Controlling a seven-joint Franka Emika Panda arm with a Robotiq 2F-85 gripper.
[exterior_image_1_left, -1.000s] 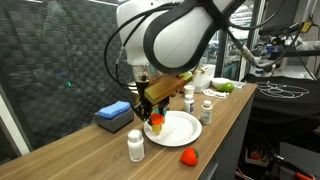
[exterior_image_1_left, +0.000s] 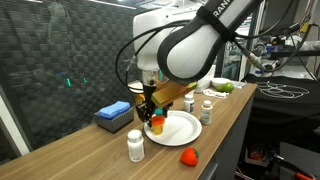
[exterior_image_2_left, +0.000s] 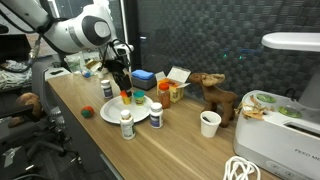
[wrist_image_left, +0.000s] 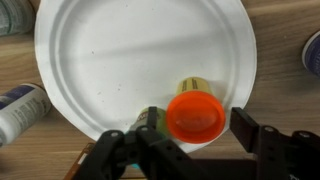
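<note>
An orange-topped, yellow-sided cup (wrist_image_left: 195, 117) stands on the white plate (wrist_image_left: 130, 50), near the plate's edge. In the wrist view my gripper has one finger on each side of the orange top, with small gaps showing, so its fingers are parted around the cup. The same cup (exterior_image_1_left: 157, 122) shows just below the gripper (exterior_image_1_left: 152, 112) in exterior view 1. Beside it on the plate is a teal-topped cup (exterior_image_2_left: 139, 97), partly hidden behind a finger in the wrist view.
White bottles (exterior_image_2_left: 127, 124) stand close to the plate, with an orange-brown jar (exterior_image_2_left: 164, 94) nearby. A red toy strawberry (exterior_image_1_left: 189, 156) lies near the counter's front edge. Behind are a blue-topped box (exterior_image_1_left: 113, 110) and a toy moose (exterior_image_2_left: 222, 92). Bare counter (exterior_image_1_left: 70, 157) extends to the left.
The arm's upper body has shifted a little to the right in exterior view 1. The gripper stays by the orange-topped cup, and the plate and surrounding objects have not visibly moved.
</note>
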